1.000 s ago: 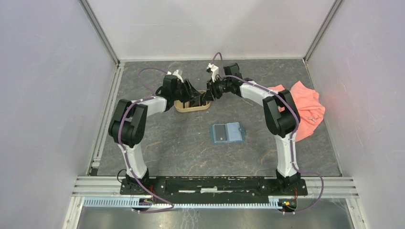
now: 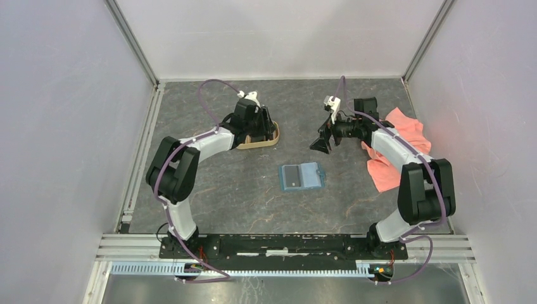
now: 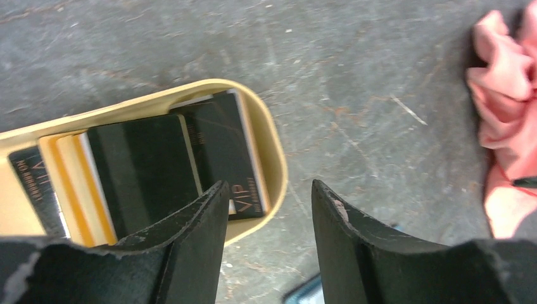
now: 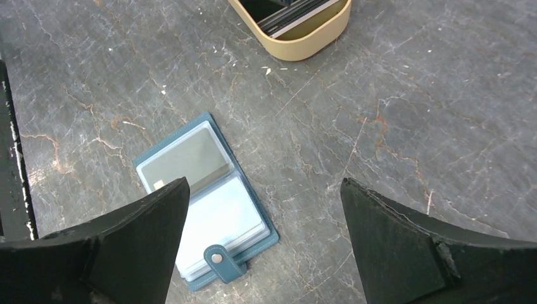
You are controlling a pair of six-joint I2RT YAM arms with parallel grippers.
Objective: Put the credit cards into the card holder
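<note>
A beige oval container [image 3: 273, 152] holds several dark and yellow-edged cards [image 3: 142, 171]; my left gripper [image 2: 263, 120] is over its right end, fingers part open with nothing between them in the left wrist view. The blue card holder [image 4: 244, 190] lies open below right of the container, with clear sleeves and a snap tab [image 4: 225, 266]. My right gripper [image 2: 320, 136] stands open and empty above the table, up and right of the holder.
A crumpled pink cloth [image 2: 405, 136] lies at the right side of the table. Walls bound both sides and the back. The front and left middle of the table are clear.
My left gripper has swung right and down over the container. My right gripper has moved away from the container to the right and slightly lower in the top view.
</note>
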